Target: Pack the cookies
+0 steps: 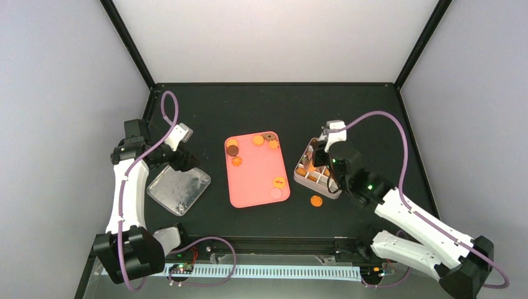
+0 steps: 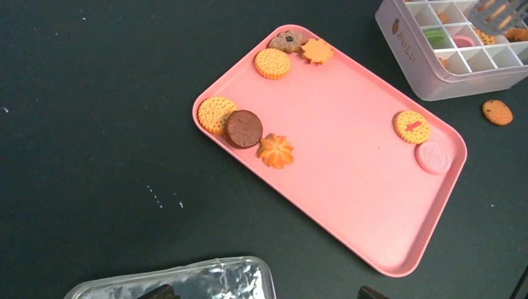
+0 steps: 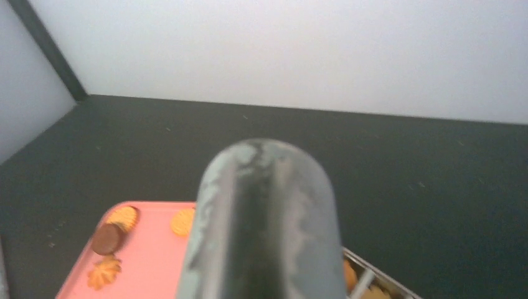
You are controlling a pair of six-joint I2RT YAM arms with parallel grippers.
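Observation:
A pink tray (image 2: 348,187) holds several cookies: round yellow, flower-shaped, brown (image 2: 243,129), speckled and pink ones. To its right is a divided box (image 2: 408,53) with cookies in some compartments. One cookie (image 1: 316,201) lies outside, beside the box. My right gripper (image 1: 320,161) is over the box; a large blurred grey part fills the middle of the right wrist view, and its fingers are unclear. My left gripper (image 1: 187,161) stands above the silver container at left, open, its fingertips at the bottom edge of the left wrist view.
The silver container (image 1: 162,193) sits left of the pink tray. The back of the black table (image 1: 236,106) is clear, with walls around it.

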